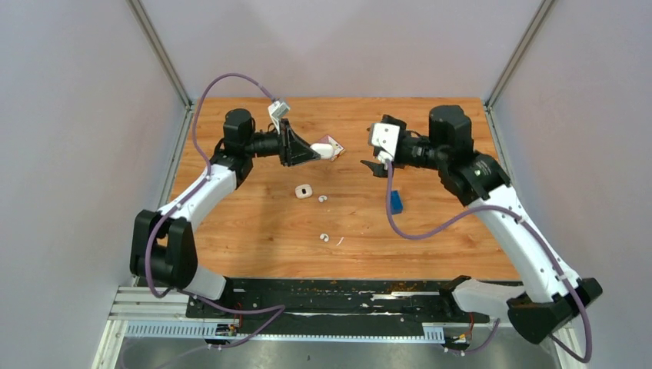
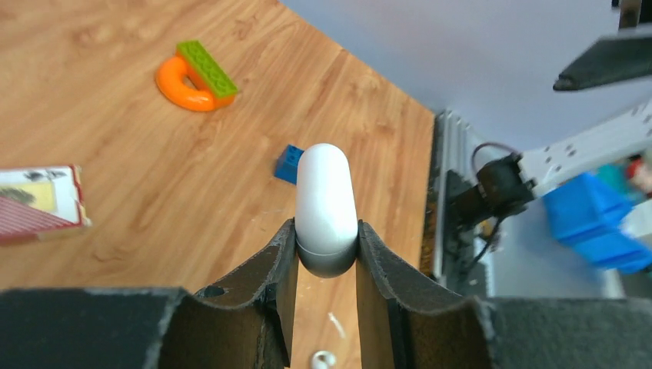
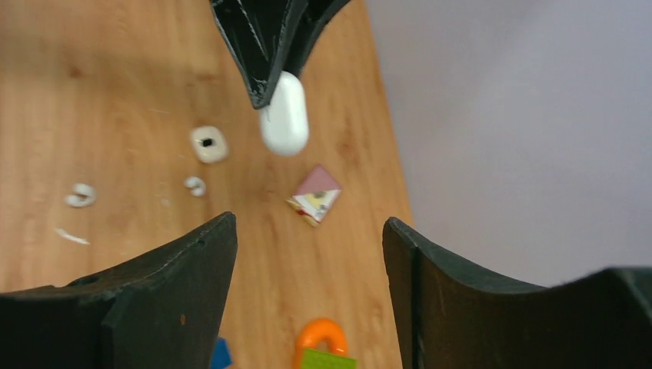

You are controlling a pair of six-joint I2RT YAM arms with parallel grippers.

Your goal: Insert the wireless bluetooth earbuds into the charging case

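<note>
The white, capsule-shaped charging case is gripped at one end between my left gripper's fingertips, raised above the table. My left gripper is shut on it, and the case points right; its lid looks closed. Two white earbuds lie on the wood: one earbud near the middle, the other earbud closer to the front. In the right wrist view both show too, earbud and earbud. My right gripper is part open, to the right of the case and apart from it, nothing between its fingers.
A white rounded block with a dark spot sits left of the earbuds. A small white strip lies by the front earbud. Around them are a red-and-white box, a blue block, an orange ring and a green block.
</note>
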